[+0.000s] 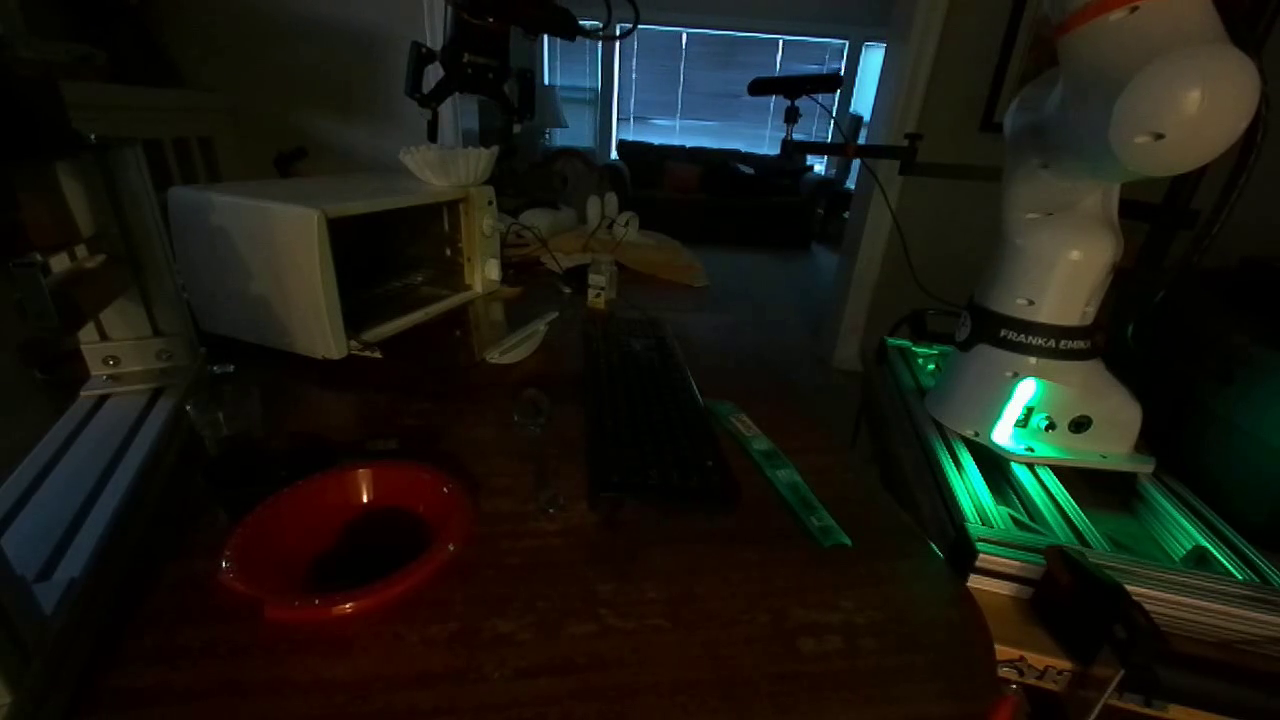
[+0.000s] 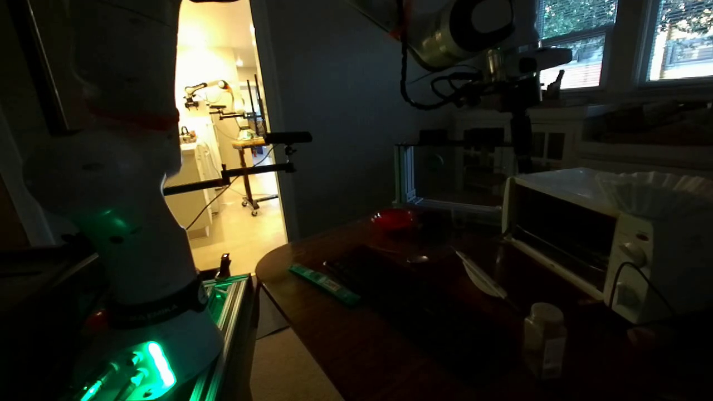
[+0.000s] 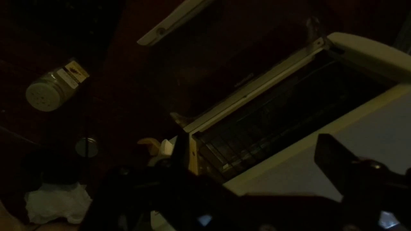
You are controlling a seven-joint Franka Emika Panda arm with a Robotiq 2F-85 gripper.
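My gripper (image 1: 474, 102) hangs above the white toaster oven (image 1: 258, 258), near the oven's right end, with its fingers wide apart and nothing between them. A white fluted bowl (image 1: 449, 164) rests on the oven's top, just below the gripper in exterior view 1. The wrist view has the dark fingers of my open gripper over the oven's front edge and top. The oven door is down and its dark inside (image 3: 269, 119) shows a wire rack. I cannot make out the fluted bowl in the wrist view.
On the table are a red bowl (image 1: 348, 540) with something dark in it, a black keyboard (image 1: 654, 414), a green strip-shaped pack (image 1: 782, 474), a white plate-like item (image 2: 479, 274) and a shaker bottle (image 2: 545, 337). Light is dim.
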